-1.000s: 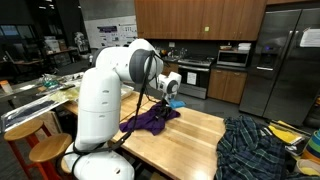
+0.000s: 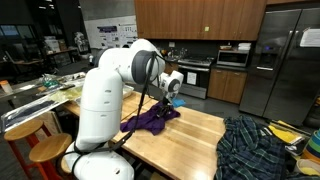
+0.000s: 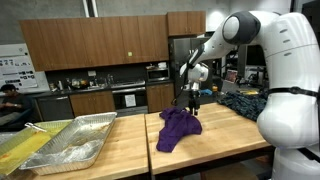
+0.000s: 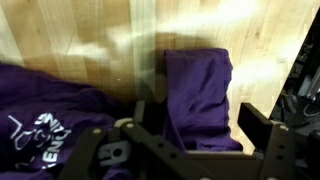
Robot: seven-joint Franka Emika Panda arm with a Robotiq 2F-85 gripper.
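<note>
A dark purple garment lies crumpled on the wooden table, with white lettering showing on it in the wrist view. A flap of it, like a sleeve, stretches out between the fingers of my gripper in that view. The fingers stand apart, one dark finger on each side of the flap, and do not pinch it. From the second exterior view, my gripper points down close above the right part of the purple cloth. Whether the fingertips touch the cloth or table cannot be told.
A dark bundled cloth lies at the table's right. Foil trays stand at the left in the second exterior view. Bare tabletop lies between the garment and the dark bundle. Stools stand beside the table.
</note>
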